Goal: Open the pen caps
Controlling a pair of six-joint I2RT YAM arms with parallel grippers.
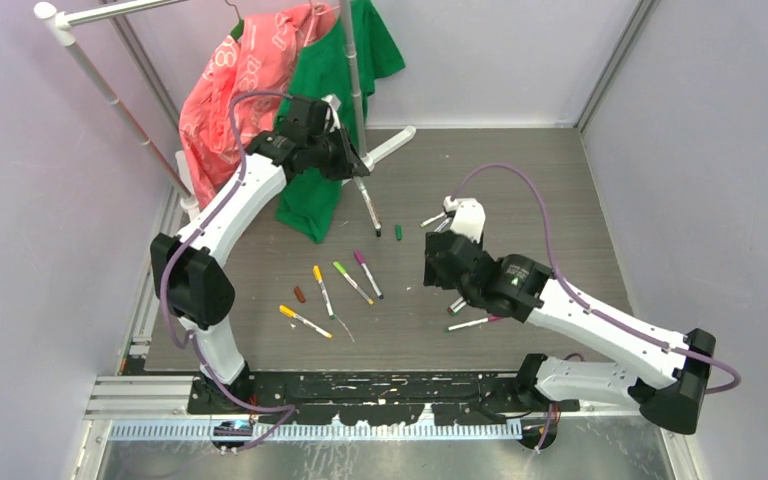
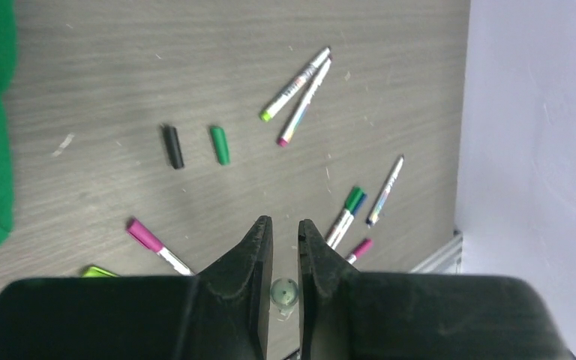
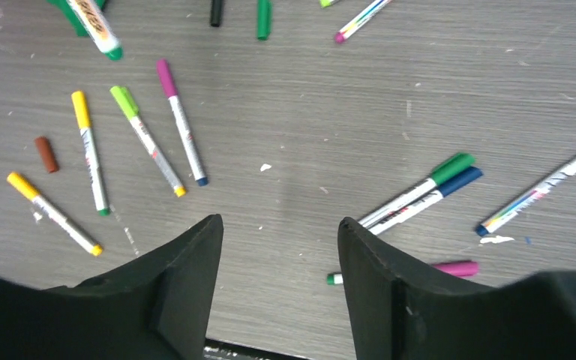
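Note:
My left gripper (image 1: 352, 167) is raised by the green cloth, with an uncapped white pen (image 1: 366, 200) pointing down from it; whether its fingers grip firmly is unclear. My right gripper is open over the table, nothing between its fingers. Capped pens lie below: yellow (image 3: 49, 208), lime (image 3: 148, 142), magenta (image 3: 183, 129), green (image 3: 450, 168) and blue (image 3: 460, 182). Loose black (image 2: 172, 146), green (image 2: 220, 145) and brown (image 3: 46, 154) caps lie apart. Several uncapped-looking white pens, such as one (image 3: 540, 190) at the right, also lie there.
A clothes rack with red (image 1: 222, 115) and green (image 1: 310, 205) garments stands at the back left. Walls border the table (image 1: 500, 160). The middle of the table between the pen groups is clear.

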